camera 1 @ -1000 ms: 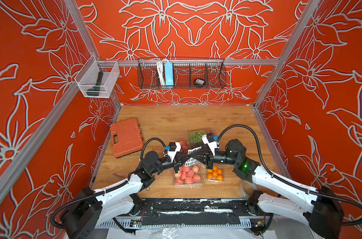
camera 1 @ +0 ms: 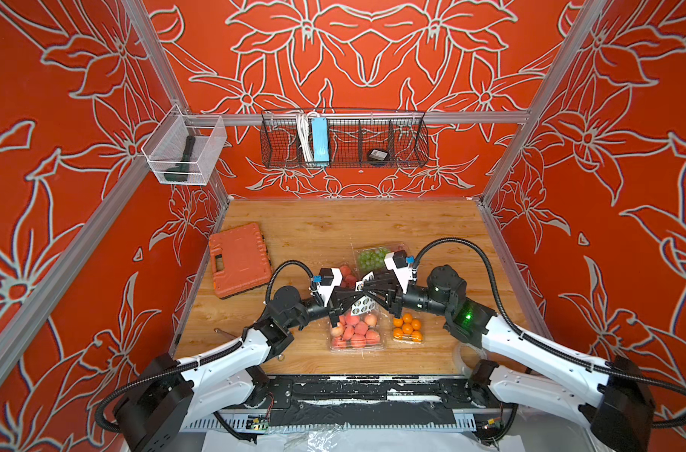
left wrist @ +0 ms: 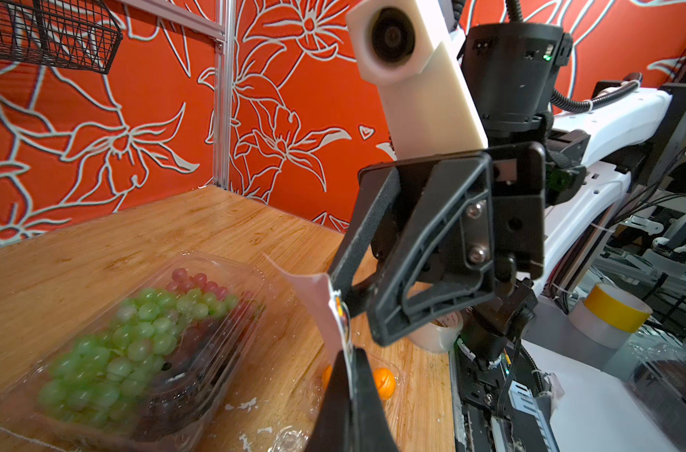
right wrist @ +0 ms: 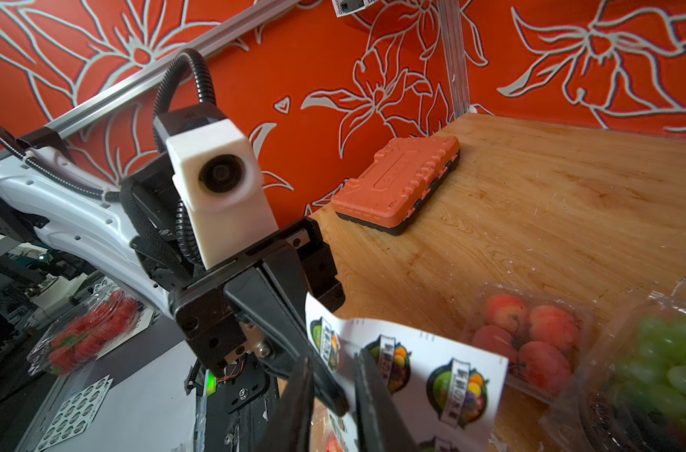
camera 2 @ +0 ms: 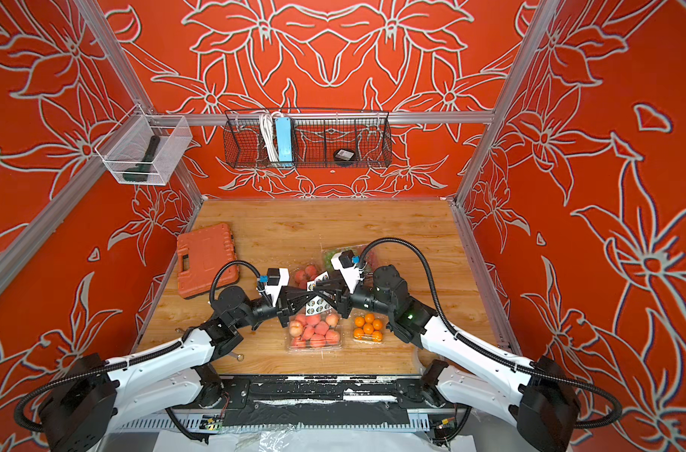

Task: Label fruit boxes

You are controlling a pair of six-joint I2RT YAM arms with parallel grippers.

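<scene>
A white sheet of round fruit labels [right wrist: 426,369] stands between the two grippers, bent at its left side. My left gripper is shut on the sheet, which rises edge-on from its fingertips in the left wrist view. My right gripper stands part open at the sheet's bent part; whether a label sticks to a finger cannot be seen. Below are a box of peaches [camera 1: 358,337] and a box of oranges [camera 1: 408,328]. Behind lie a box of grapes [left wrist: 124,346] and a smaller box of red fruit [right wrist: 524,339].
An orange tool case [camera 1: 239,258] lies at the table's left. On the front ledge are another label sheet [right wrist: 75,414] and a box of strawberries [right wrist: 86,331]. A tape roll [left wrist: 435,331] sits at the right. The back of the table is clear.
My right gripper's fingers have shifted slightly at the sheet, and the sheet stands at a somewhat different angle. My left arm and the fruit boxes have stayed in place.
</scene>
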